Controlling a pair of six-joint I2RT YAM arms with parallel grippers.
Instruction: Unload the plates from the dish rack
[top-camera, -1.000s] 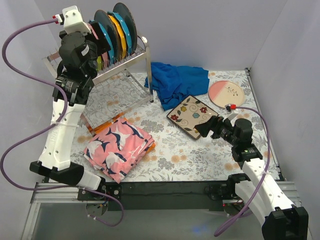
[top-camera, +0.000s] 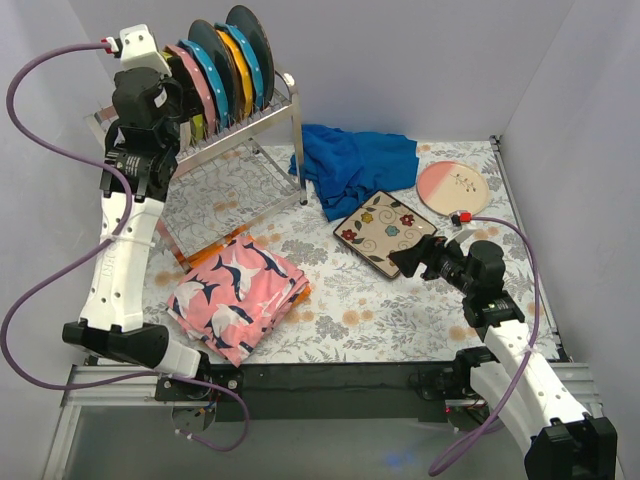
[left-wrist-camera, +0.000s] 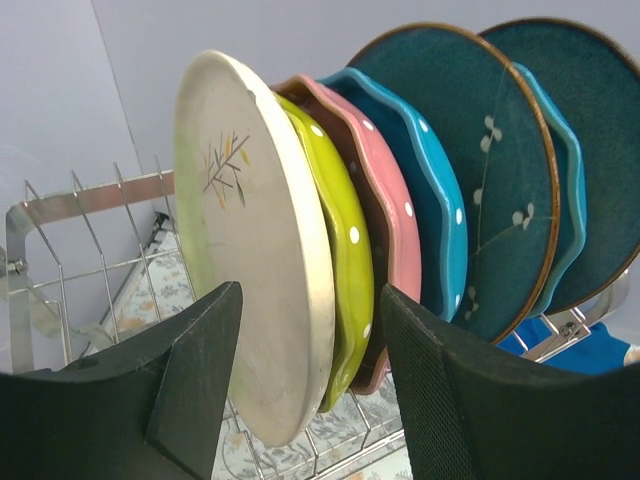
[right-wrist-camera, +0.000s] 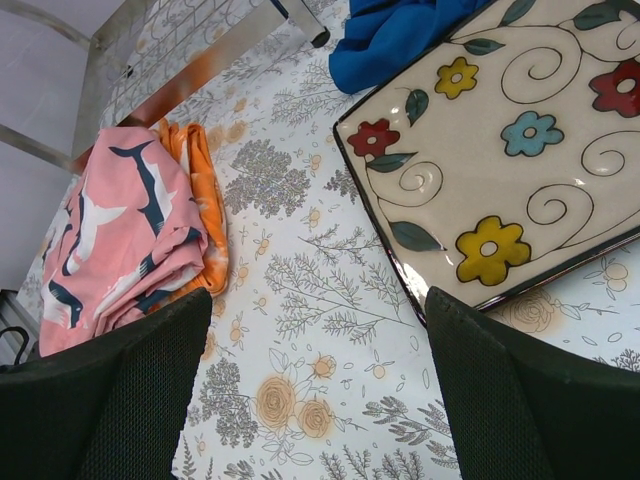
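Note:
Several plates stand on edge in the raised metal dish rack (top-camera: 237, 137). In the left wrist view a cream plate (left-wrist-camera: 245, 240) with a twig pattern is outermost. Tight against it come a lime-green plate (left-wrist-camera: 347, 235), a pink one (left-wrist-camera: 400, 215), a blue one (left-wrist-camera: 430, 170) and large dark ones (left-wrist-camera: 475, 140). My left gripper is part open, its fingertips to either side of the cream, green and pink edges; whether they touch is hard to tell. Over the table my right gripper stands open and empty, near a flowered rectangular plate (right-wrist-camera: 500, 150).
A round pink-and-cream plate (top-camera: 453, 189) lies flat at the back right. A blue cloth (top-camera: 350, 163) is heaped right of the rack, and a folded pink shark-print cloth (top-camera: 237, 295) lies before it. Front middle tabletop is clear.
The left gripper has shifted slightly left along the row of plates, uncovering more of the pink plate in the top view. My right arm and the things on the table stay put.

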